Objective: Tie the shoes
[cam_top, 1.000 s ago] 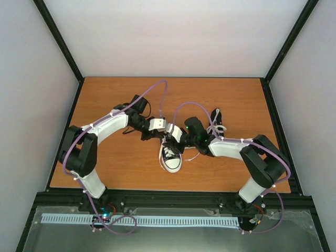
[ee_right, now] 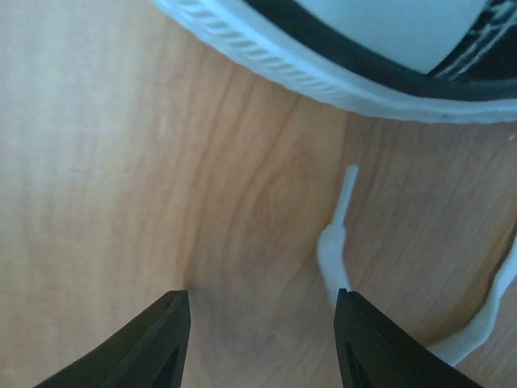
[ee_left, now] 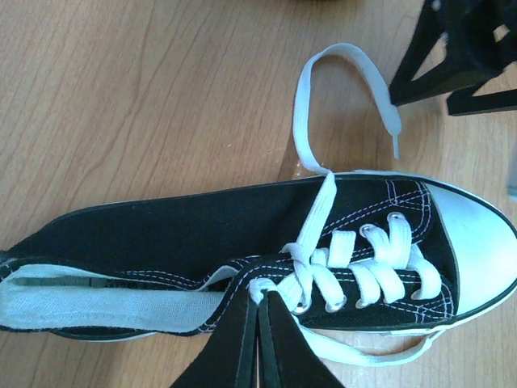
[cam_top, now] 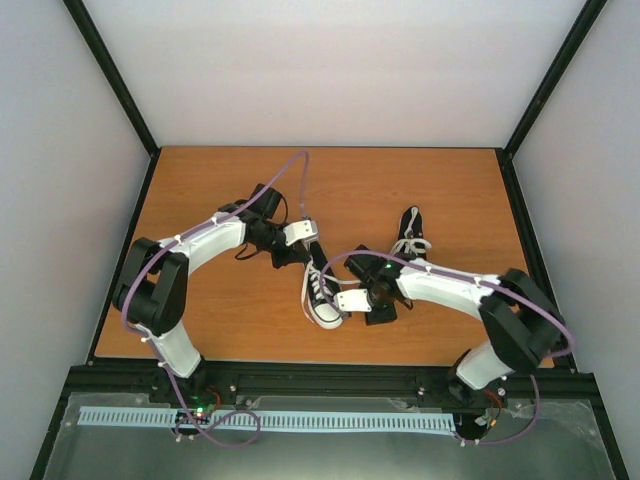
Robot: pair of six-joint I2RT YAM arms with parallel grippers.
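Observation:
The black-and-white shoe (ee_left: 186, 230) lies with its toe toward the front, its laces (ee_left: 311, 218) crossed at a knot near the tongue. My left gripper is shut at that knot, a white bit of lace at its fingertips. On the shoe's right side, a loose lace (ee_left: 302, 113) curves over the table. My right gripper stands open low beside the toe (ee_right: 388, 28). The lace's tip (ee_right: 333, 255) lies on or just above the wood, near its right finger (ee_right: 359, 339); nothing is gripped.
A second black shoe (cam_top: 408, 225) with white laces stands farther back on the right, partly behind the right arm. Bare table (cam_top: 240, 320) lies to the left and in front. Both arms crowd round the first shoe.
My right gripper has moved away from the shoe's lacing, forward to beside the toe. The left arm has hardly moved.

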